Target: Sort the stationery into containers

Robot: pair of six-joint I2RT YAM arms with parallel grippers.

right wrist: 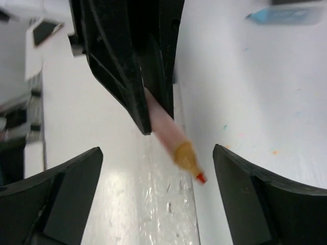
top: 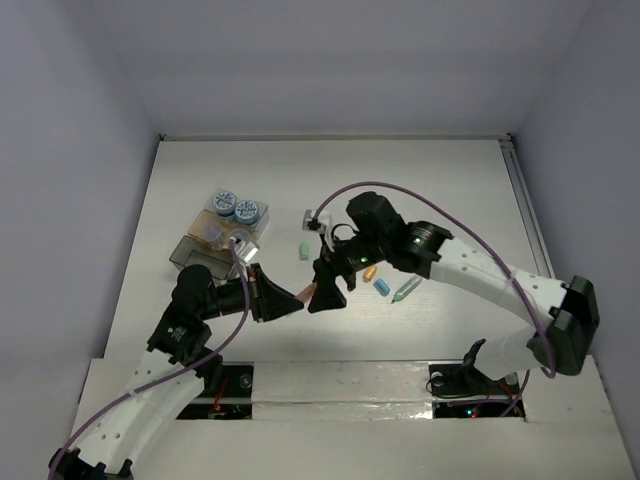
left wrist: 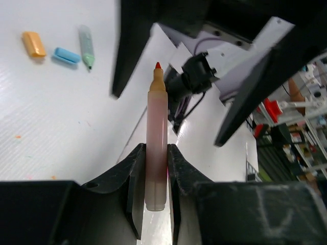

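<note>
My left gripper is shut on a pink translucent pen (left wrist: pixel 157 122), held tip up, with a yellow cone and red point, over the front middle of the table. My right gripper (top: pixel 325 285) stands open around that pen's free end; in the right wrist view its fingers flank the red tip, apart from it. An orange eraser-like block (left wrist: pixel 33 44), a blue block (left wrist: pixel 66 55) and a green pen (left wrist: pixel 86 46) lie on the table. A green block (top: pixel 304 250) lies near the middle.
Clear and amber containers (top: pixel 195 258) stand at the left, with blue-lidded jars (top: pixel 247 212) in the back ones. The back of the table is clear. Both arms meet low over the front middle.
</note>
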